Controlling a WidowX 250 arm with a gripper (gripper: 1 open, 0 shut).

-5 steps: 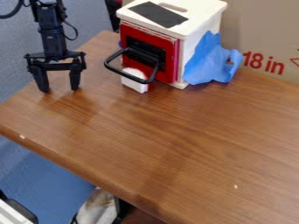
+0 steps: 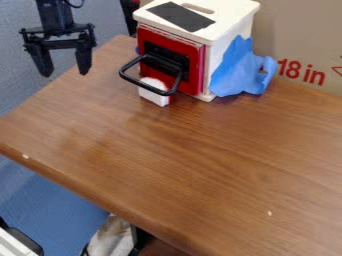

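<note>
My black gripper [image 2: 64, 62] hangs at the upper left, over the table's left edge, with its two fingers apart and nothing between them. To its right stands a white box-like toy appliance [image 2: 217, 18] with a red front [image 2: 190, 75] and a black handle bar sticking out. A small white block [image 2: 152, 92] sits under the handle at the front.
A blue cloth [image 2: 243, 72] rests against the appliance's right side. Behind stands a cardboard panel [image 2: 305, 35] with red lettering. The wooden table [image 2: 201, 170] is clear across the front and right. Blue flooring shows past its left edge.
My gripper has risen and shifted a little left, away from the table surface. The appliance, block and cloth are unchanged.
</note>
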